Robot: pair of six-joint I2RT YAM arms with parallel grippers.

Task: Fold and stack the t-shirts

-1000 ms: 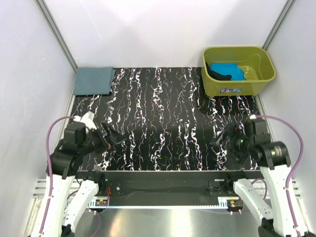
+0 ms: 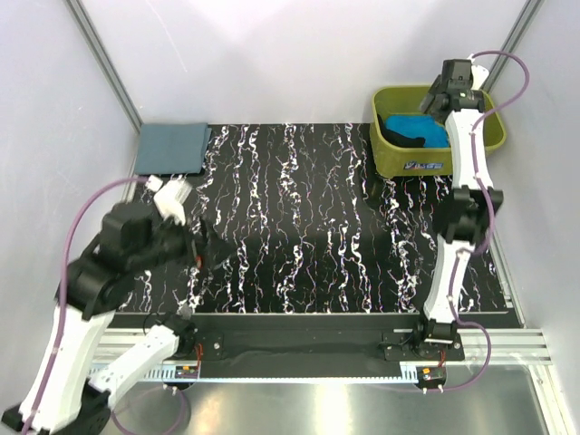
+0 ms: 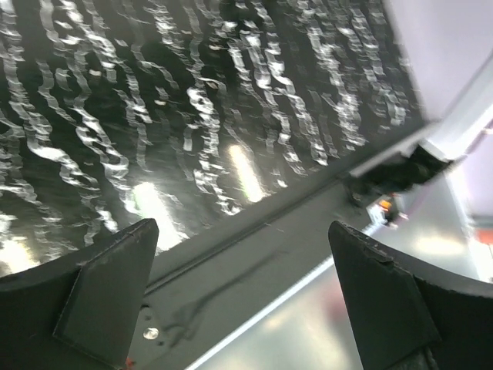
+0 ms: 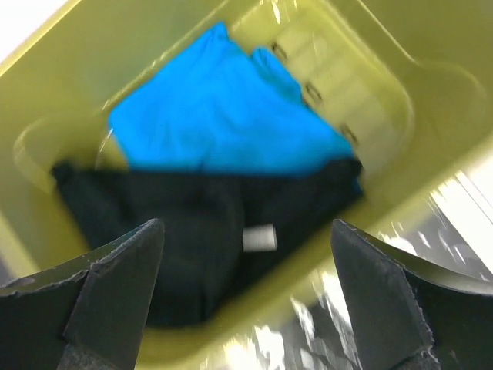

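Note:
In the green bin (image 2: 396,163) at the back right lie a blue shirt (image 2: 419,127) and a black shirt (image 2: 399,138), both crumpled. Seen from the right wrist, the blue shirt (image 4: 231,116) is beyond the black shirt (image 4: 177,231). Over the bin hangs my right gripper (image 2: 433,101), open and empty, its fingers apart above the cloth. A folded grey-blue shirt (image 2: 171,149) rests flat at the back left. My left gripper (image 2: 213,246) is open above the table's left front, nothing between its fingers.
The middle of the black patterned table (image 2: 290,208) is clear. Walls stand close on the left, right and back. The bin's side walls (image 4: 431,100) surround the space under my right gripper.
My right arm has swung back from the table's right front to over the bin. The left gripper has shifted only slightly. The shirts look unmoved.

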